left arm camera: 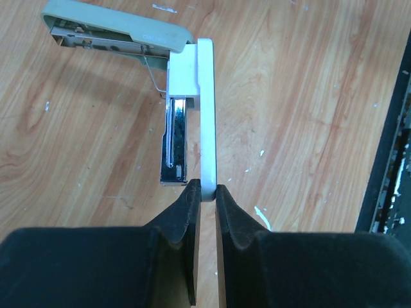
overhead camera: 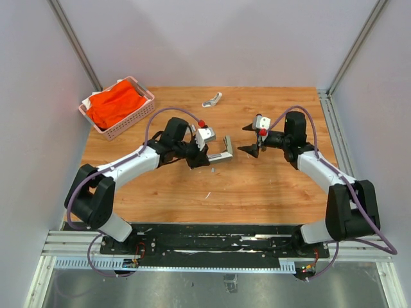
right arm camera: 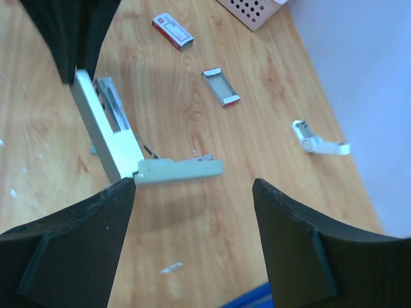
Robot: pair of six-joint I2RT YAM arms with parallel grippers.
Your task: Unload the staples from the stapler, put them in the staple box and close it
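Note:
The stapler point(overhead camera: 221, 156) is held above the middle of the table, folded open at a right angle, its grey-green arm point(left arm camera: 122, 29) swung out from the white body point(left arm camera: 207, 122) and the metal staple channel point(left arm camera: 173, 141) exposed beside that body. My left gripper point(overhead camera: 203, 160) is shut on the end of the white body. My right gripper point(overhead camera: 248, 138) stands open to the right of the stapler, nothing between its fingers; in the right wrist view the stapler sits beyond and between its fingertips. Whether staples remain in the channel I cannot tell.
A pink basket point(overhead camera: 128, 128) with orange cloth stands at the back left. Small boxes point(right arm camera: 172, 31) point(right arm camera: 219, 86) and a white tool point(overhead camera: 212, 100) lie toward the back. A blue object point(right arm camera: 247, 298) shows below my right gripper. The front of the table is mostly clear.

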